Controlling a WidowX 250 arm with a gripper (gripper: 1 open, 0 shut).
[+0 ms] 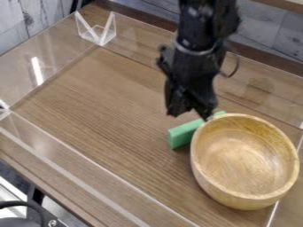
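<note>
My black gripper (187, 108) hangs over the middle of the table, raised above and slightly behind a green block (182, 134). I see nothing held between its fingers, which look shut, though they are blurred. The green block lies on the wood, its right part hidden behind the rim of a round wooden bowl (243, 161) at the right.
A clear plastic piece (97, 27) stands at the back left. The left half of the wooden table (95, 124) is clear. A back wall edges the table, and black cable lies at the lower left corner.
</note>
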